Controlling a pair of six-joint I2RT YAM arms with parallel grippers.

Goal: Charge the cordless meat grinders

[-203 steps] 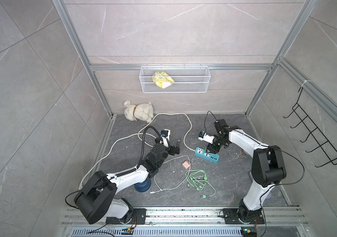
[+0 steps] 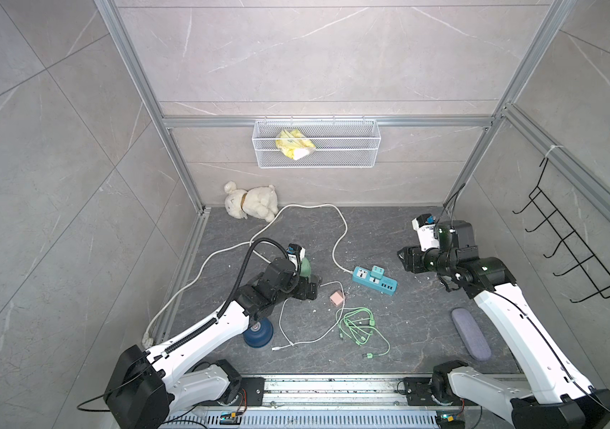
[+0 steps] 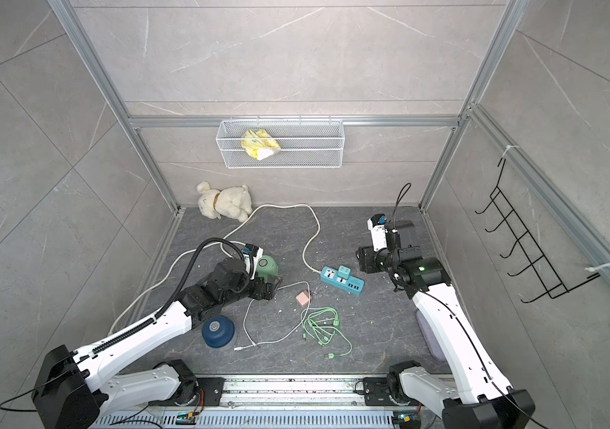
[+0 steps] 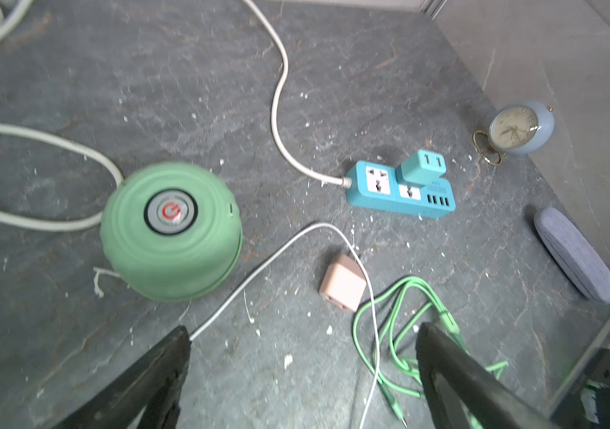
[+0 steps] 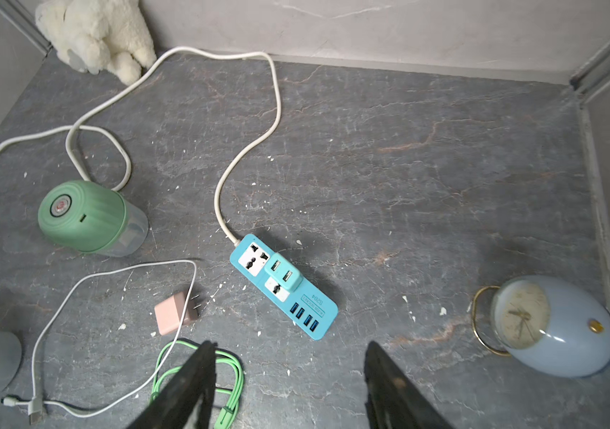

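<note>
A teal power strip [image 5: 308, 314] with a two-port charger [image 5: 281, 268] plugged into it lies mid-table. A green cordless grinder [image 4: 170, 243] stands left of it, a blue one [image 3: 217, 330] near the front left. A pink adapter [image 4: 342, 284], a white cable [image 5: 140, 266] and a coiled green cable [image 3: 323, 321] lie between. My left gripper [image 3: 263, 286] is open and empty, just in front of the green grinder. My right gripper [image 2: 411, 259] is open and empty, raised to the right of the strip.
A plush bear [image 2: 251, 202] lies at the back left, a blue clock [image 5: 562, 325] on the right, a purple case [image 2: 471, 332] at the front right. A wire basket [image 2: 315, 164] hangs on the back wall. The back-middle table is fairly clear.
My right gripper has moved up and rightward away from the power strip. My left gripper has shifted slightly left and down, and its arm has moved with it.
</note>
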